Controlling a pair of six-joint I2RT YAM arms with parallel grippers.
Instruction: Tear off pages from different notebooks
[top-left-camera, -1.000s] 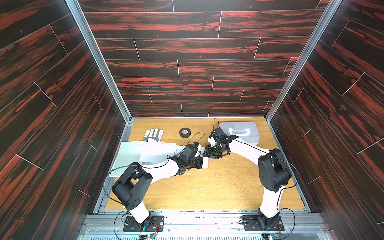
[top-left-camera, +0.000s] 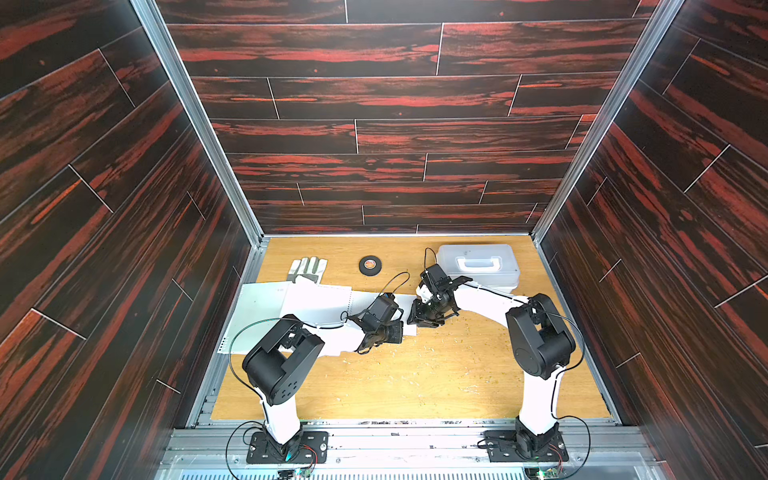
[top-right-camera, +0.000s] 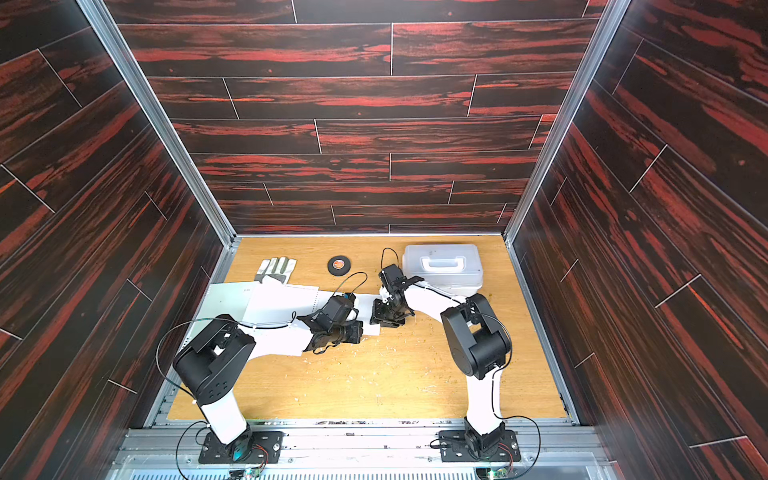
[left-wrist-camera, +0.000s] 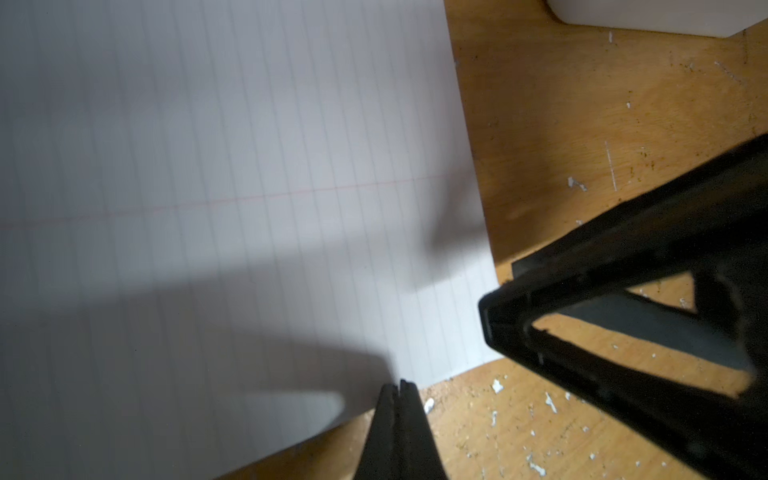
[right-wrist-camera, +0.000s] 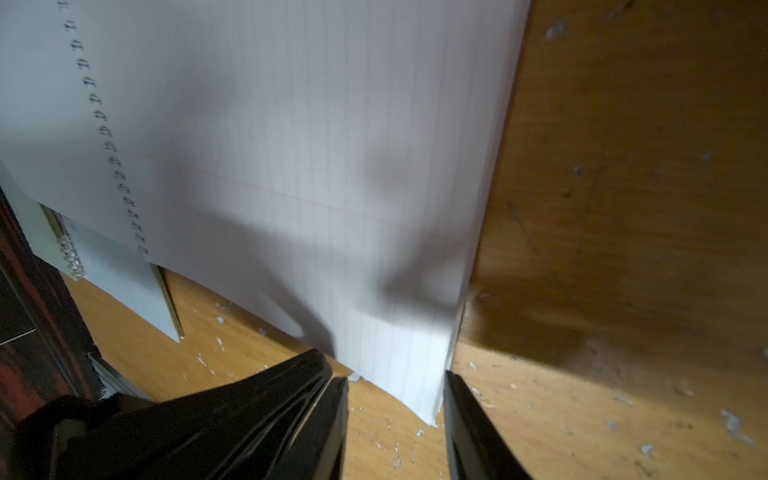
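Observation:
An open spiral notebook with white lined pages (right-wrist-camera: 352, 152) lies on the table, its wire binding (right-wrist-camera: 102, 128) at the left of the right wrist view. My left gripper is shut by the front edge of the lined page (left-wrist-camera: 240, 264), with nothing visible between its tips. My right gripper stands part open at the page's front right corner. That corner shows between its fingers, close to the right-hand finger (right-wrist-camera: 468, 424). Whether any finger touches the paper is unclear.
A second spiral notebook (right-wrist-camera: 128, 272) lies partly under the first at the left. A pale green cover (top-left-camera: 254, 308), a glove (top-left-camera: 308, 267), a black tape roll (top-left-camera: 369, 265) and a lidded clear box (top-left-camera: 478, 264) surround the notebooks. The front right table (top-left-camera: 464, 368) is free apart from small scraps.
Both grippers have shifted slightly toward the table's front. The left arm's elbow has swung to the right, and the right arm's elbow a little to the left. The notebooks look unmoved.

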